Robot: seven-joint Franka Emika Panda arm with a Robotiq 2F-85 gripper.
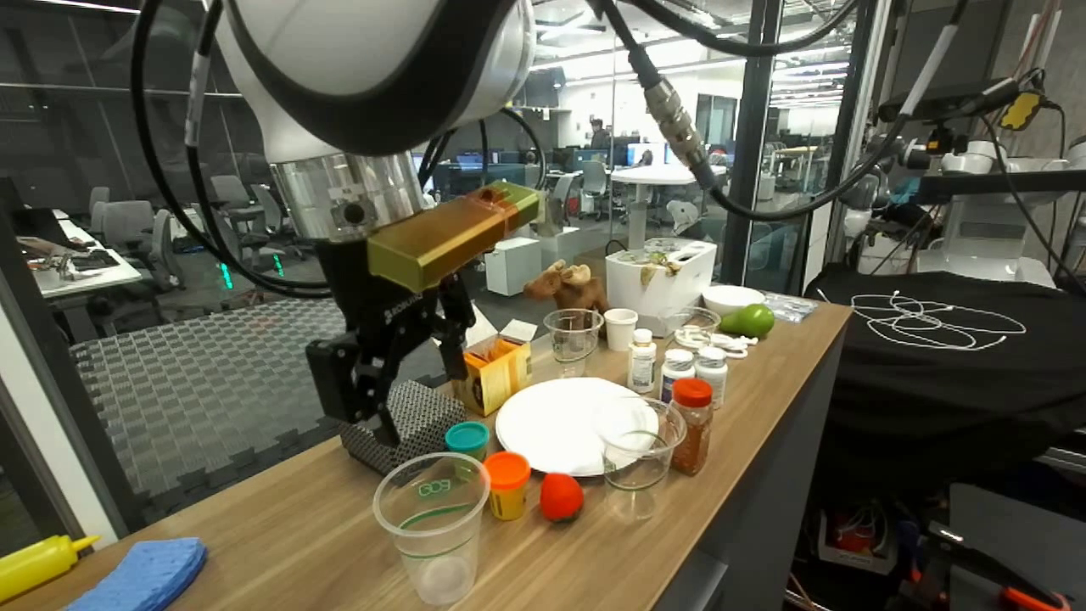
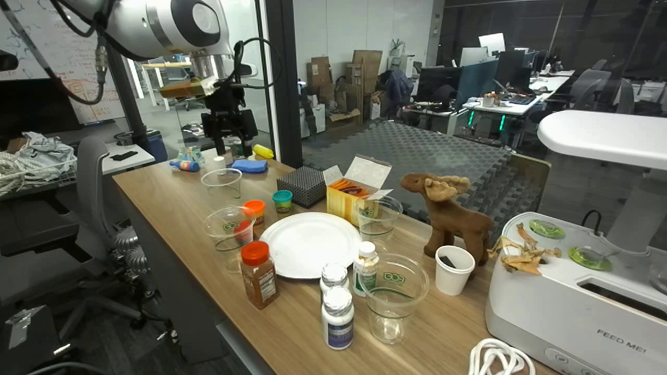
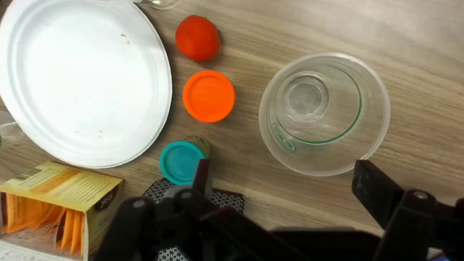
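My gripper [image 1: 412, 392] hangs above the table's back side, over the bare spot between the black patterned box [image 1: 407, 426] and a clear cup, its fingers wide apart and empty. In the wrist view one finger [image 3: 376, 191] shows close to the rim of a clear plastic cup [image 3: 324, 161], while the other overlaps the teal-lidded tub [image 3: 180, 161]. An orange-lidded tub [image 3: 208, 96] and a red ball-like item [image 3: 198, 38] lie between that cup and the white plate [image 3: 87, 87]. The cup stands upright on the table, apart from both tubs.
An open tea box [image 2: 344, 201] stands behind the plate. Other clear cups [image 2: 230, 231], a red-capped spice jar [image 2: 259, 275] and several white bottles [image 2: 338, 319] crowd the plate's far side. Near a blue sponge [image 1: 142, 572] and yellow bottle [image 1: 41, 565], the table is mostly clear.
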